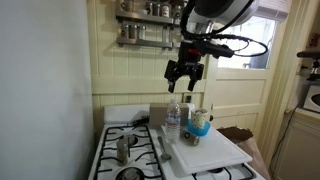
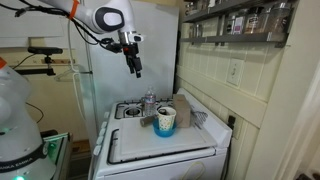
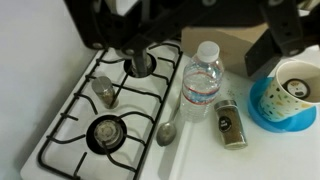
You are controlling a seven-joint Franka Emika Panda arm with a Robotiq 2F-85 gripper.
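Observation:
My gripper (image 1: 181,84) hangs open in the air above the stove, with nothing between its fingers. Below it, a clear water bottle (image 3: 201,85) with a white cap stands upright on the white board (image 1: 215,155). A small spice jar (image 3: 230,122) is beside the bottle. To the right in the wrist view, a patterned paper cup (image 3: 293,92) sits in a blue bowl (image 3: 268,118); something dark and round shows inside the cup. A metal spoon (image 3: 166,130) lies left of the bottle. On the burner grates rests a small metal container (image 3: 104,91).
Behind the bottle stands a brown cardboard box (image 3: 235,50). Wall shelves (image 1: 146,43) with several jars are close to the arm. Black grates (image 1: 112,155) cover the stove's left side; the board's front is mostly clear.

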